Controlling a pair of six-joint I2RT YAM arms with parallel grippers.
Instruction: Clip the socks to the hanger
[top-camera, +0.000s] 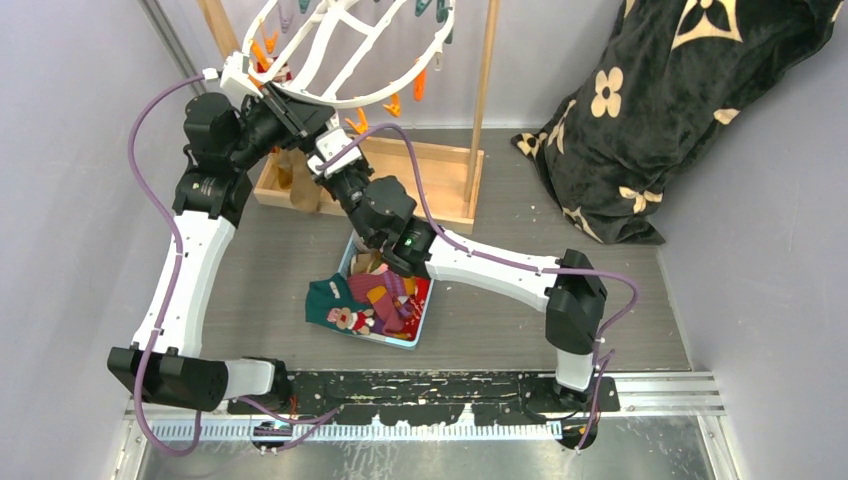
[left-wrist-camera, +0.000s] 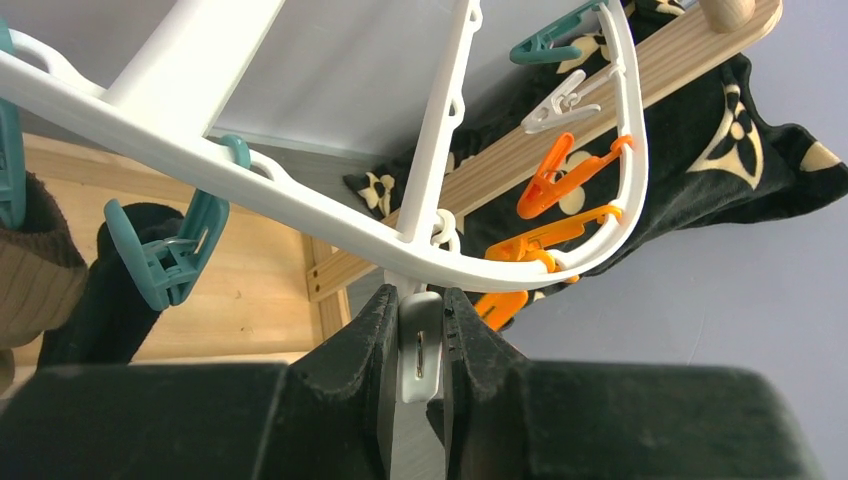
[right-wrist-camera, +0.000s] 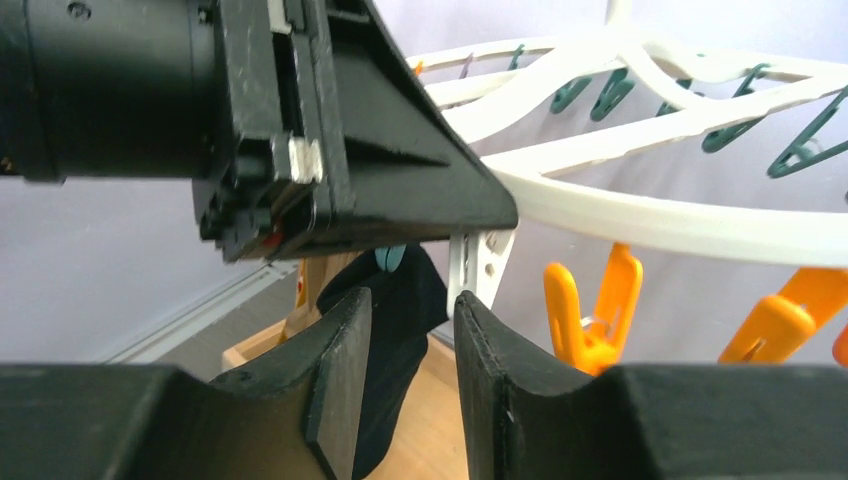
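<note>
My left gripper is shut on a white clip under the hanger rim. My right gripper is part open just below that clip, with no object visible between its fingers. A black sock hangs behind the right gripper, and a brown sock hangs near teal clips in the left wrist view. Orange clips hang along the rim. More socks lie in a blue bin below, partly hidden by the right arm.
The wooden tray stands beneath the hanger, with upright wooden posts. A dark patterned cushion fills the back right. The grey floor is clear at the lower right.
</note>
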